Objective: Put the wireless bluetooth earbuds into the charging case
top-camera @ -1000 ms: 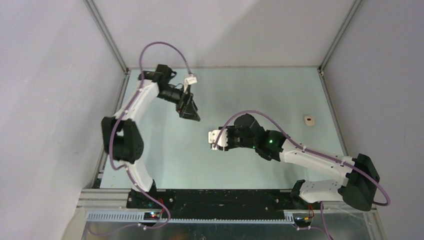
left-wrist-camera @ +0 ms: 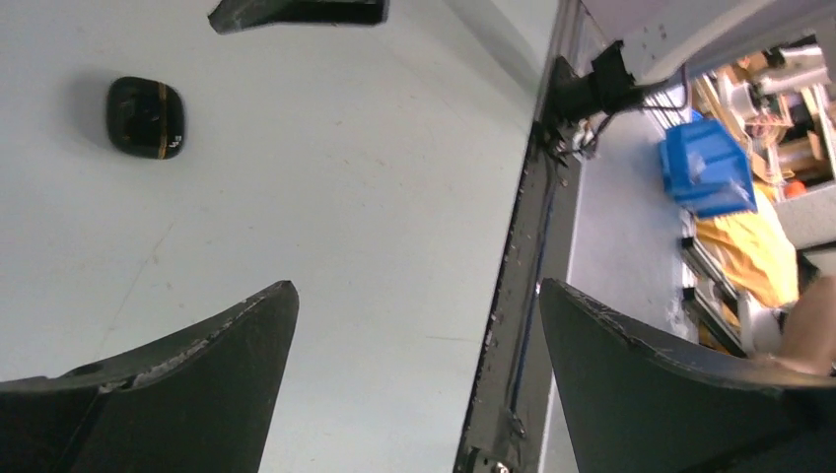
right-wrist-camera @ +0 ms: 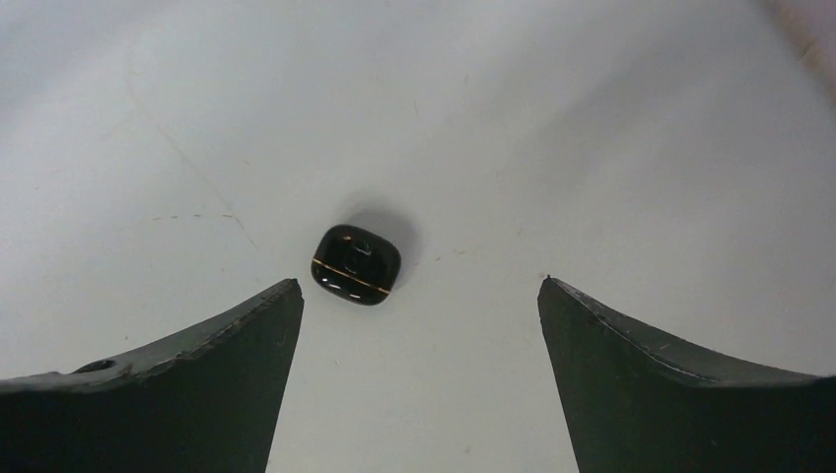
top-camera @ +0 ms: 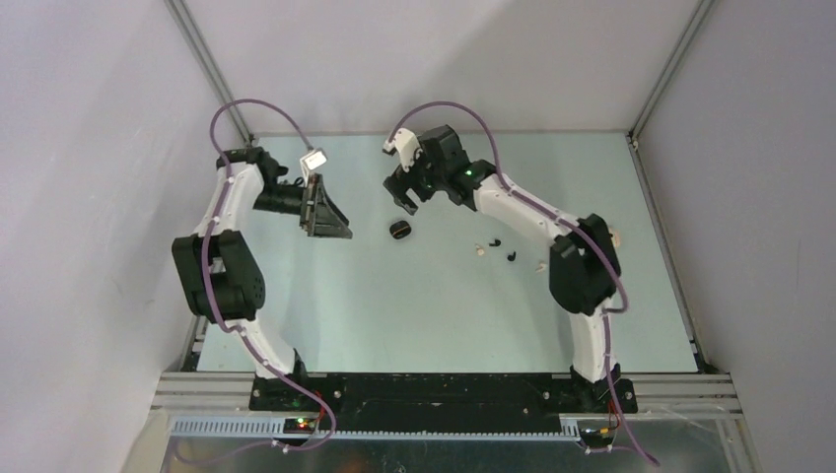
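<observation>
A small black charging case with a gold seam line lies on the table, its lid looking closed. Just above it in the top view hangs my open right gripper, fingers empty. In the right wrist view the case shows ahead between the spread fingers. My left gripper stands open and empty to the left of the case, which appears at upper left in the left wrist view. Small black earbuds and white ones are scattered right of the case.
At the right side, a beige square object is partly hidden by the right arm. A dark gripper part shows at the top of the left wrist view. The table's front middle is clear.
My right arm has swung up and left toward the case, uncovering the earbuds. My left arm has moved left, away from the case.
</observation>
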